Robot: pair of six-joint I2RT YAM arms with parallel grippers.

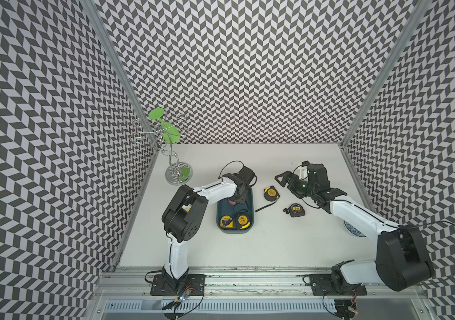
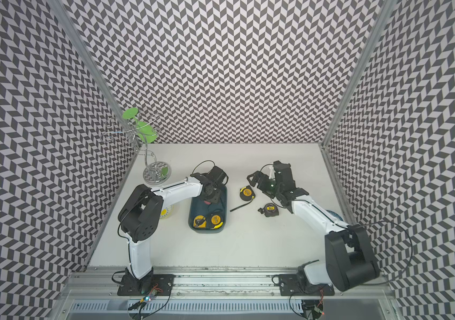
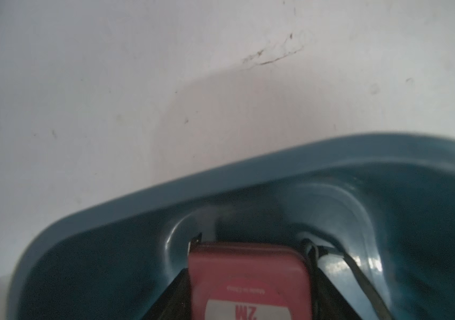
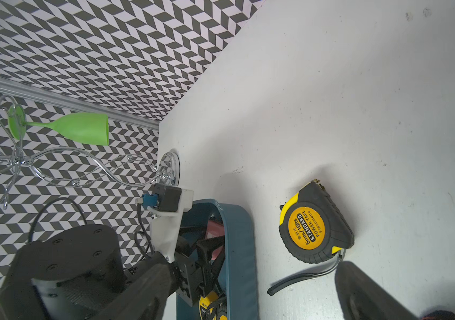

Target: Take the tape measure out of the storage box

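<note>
The blue storage box (image 1: 217, 210) stands mid-table with two yellow tape measures (image 1: 242, 221) at its front. Over its back part my left gripper is shut on a red 2M tape measure (image 3: 248, 272), still within the box walls in the left wrist view. My right gripper stands open, right of the box and above a yellow-black tape measure (image 4: 310, 229) lying on the table. Another black tape measure (image 1: 296, 210) lies nearby.
A chrome stand with a green glass (image 1: 179, 171) is at the back left. A patterned round dish (image 1: 354, 230) is partly hidden under the right arm. The table's front middle and back middle are largely clear.
</note>
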